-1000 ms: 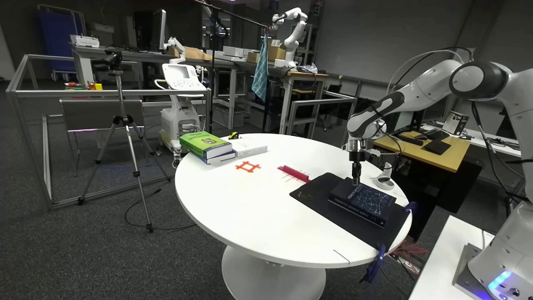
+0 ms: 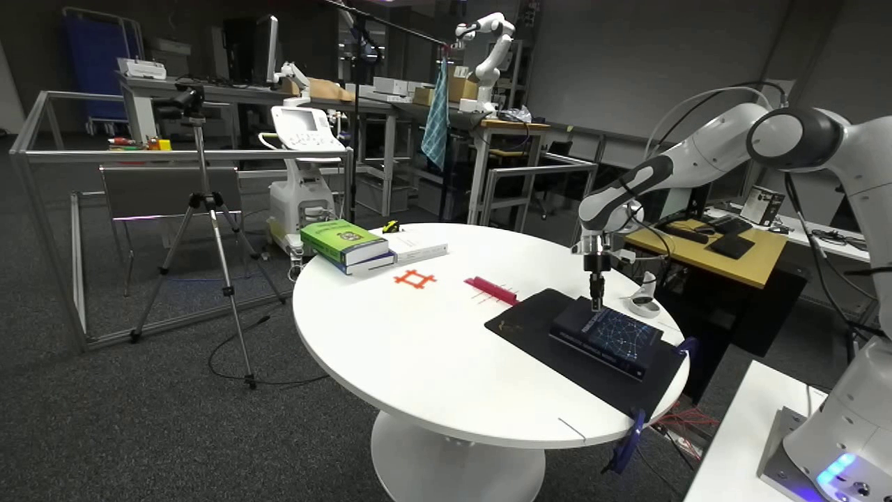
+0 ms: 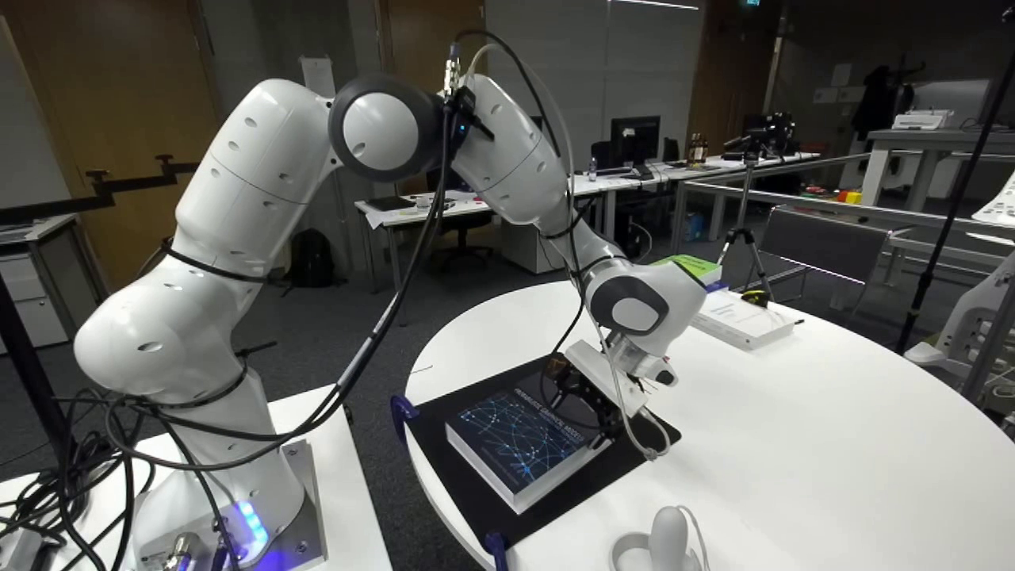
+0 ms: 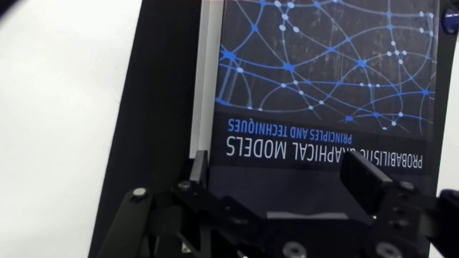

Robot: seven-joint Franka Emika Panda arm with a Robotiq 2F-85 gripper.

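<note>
A thick dark book (image 3: 518, 433) with a blue network pattern, titled Probabilistic Graphical Models, lies flat on a black mat (image 3: 457, 490). My gripper stands open at the title end of the book. In the wrist view its left finger (image 4: 199, 168) is at the pale page edge, while the right finger (image 4: 363, 178) overlaps the cover. Whether either finger touches the book cannot be told. The exterior views show the gripper (image 2: 596, 306) pointing down at the book's far end.
Across the white table (image 2: 393, 335) sit a green book (image 2: 344, 241) and a white book (image 2: 418, 247). A red object (image 2: 493, 290) and an orange frame (image 2: 414, 279) lie mid-table. Beside the mat stands a white controller (image 3: 668, 538). Blue clamps (image 3: 404, 409) grip the mat's edge.
The arm has shifted slightly, with the elbow a little further left in exterior view 1 and the gripper marginally lower. The book has not visibly moved.
</note>
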